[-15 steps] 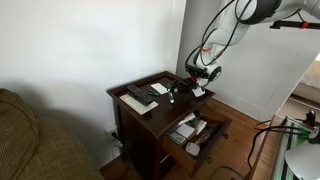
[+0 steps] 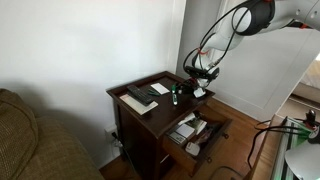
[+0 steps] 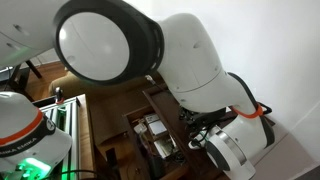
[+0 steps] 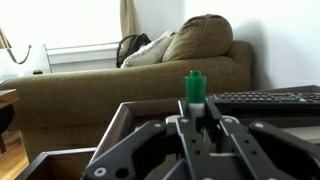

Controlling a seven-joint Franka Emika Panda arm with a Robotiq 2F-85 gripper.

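A small upright thing with a green top [image 4: 196,86] and a white lower part stands between the fingertips of my gripper in the wrist view. The fingers are shut on it; its lower end is hidden by the fingers. From exterior view 1, the green piece [image 2: 174,94] shows as a thin upright streak above the dark cabinet top [image 2: 152,122], just left of the dark gripper. Whether its bottom touches the cabinet cannot be told. In exterior view 2 the arm [image 3: 190,70] hides most of the gripper.
A dark remote control [image 4: 265,99] lies on the cabinet, right in the wrist view. Papers [image 2: 137,103] and a white card [image 2: 159,88] rest at the left and back. Below, an open drawer [image 2: 187,160] holds several items. A brown sofa [image 4: 130,95] stands beyond.
The green-topped thing has shifted slightly to the right with the gripper in exterior view 1. The cabinet, drawer and papers look the same.
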